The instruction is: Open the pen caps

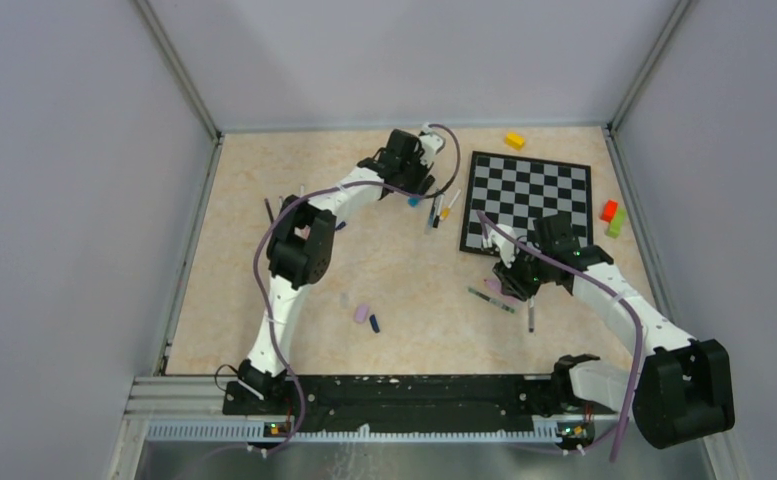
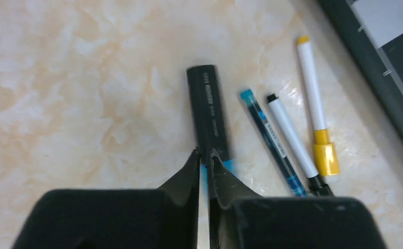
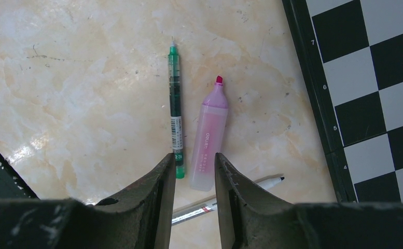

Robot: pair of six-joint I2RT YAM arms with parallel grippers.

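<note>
My left gripper has its fingertips close together over a dark, blue-ended highlighter (image 2: pixel 207 104). Right of it lie a blue-black pen (image 2: pixel 266 132), a black-capped marker (image 2: pixel 291 136) and a yellow-capped marker (image 2: pixel 310 88). My right gripper has its fingers apart over an uncapped pink highlighter (image 3: pixel 207 145), its pink tip showing. A green pen (image 3: pixel 175 104) lies left of it with a fine tip showing; a white marker (image 3: pixel 194 212) with a bare black tip lies below.
A checkered board (image 1: pixel 524 175) fills the back right. Coloured blocks (image 1: pixel 610 210) lie right of it. A small pink piece (image 1: pixel 361 313) and a dark one (image 1: pixel 374 323) lie front centre. More pens lie at left, partly behind the left arm. The centre is fairly clear.
</note>
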